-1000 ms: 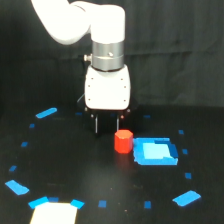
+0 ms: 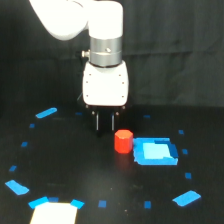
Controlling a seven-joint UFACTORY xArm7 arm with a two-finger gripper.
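A white arm reaches down from the top of the camera view. Its gripper [image 2: 105, 124] points downward with two thin dark fingers standing apart, open, and nothing shows between them. Just right of the fingertips and slightly nearer the camera is a red block [image 2: 123, 142] on the dark surface. Whether the right finger touches it is hard to tell, as the fingers are dark against a dark background. Beside the block on its right lies a blue square tray [image 2: 141, 156] with a pale, light-blue piece [image 2: 157, 151] in it.
Several flat blue pieces lie about the black surface, such as one at the left [image 2: 17, 187] and one at the right [image 2: 186, 198]. A pale square object [image 2: 54, 213] sits at the bottom edge. The front middle is mostly clear.
My arm and gripper have shifted slightly to the left. The red block and the blue tray have not visibly moved.
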